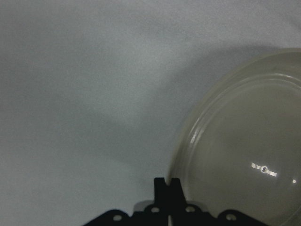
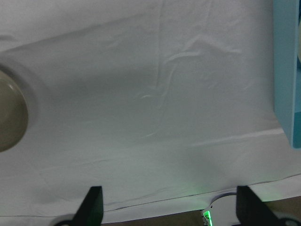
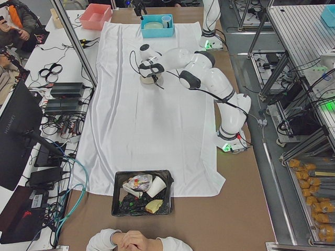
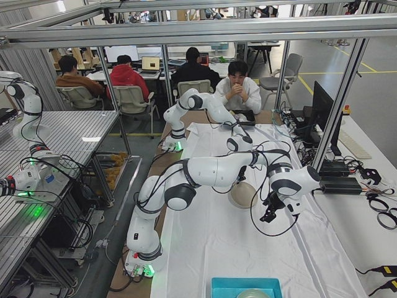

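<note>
A beige plate or shallow bowl (image 4: 242,195) lies on the white cloth. In the left wrist view its rim runs up from my left gripper, whose fingertips meet at the near-left edge of the plate (image 1: 240,146); whether the rim is between them I cannot tell. In the right wrist view my right gripper hangs open over bare cloth, with the plate (image 2: 9,113) at the left and a blue bin (image 2: 284,66) at the right.
The blue bin (image 3: 157,32) holds a dish and a cup (image 3: 166,21). A pink bin (image 3: 96,16) stands off the cloth. A black tray of litter (image 3: 118,193) lies at the near end, by a seated person's hands. The middle cloth is clear.
</note>
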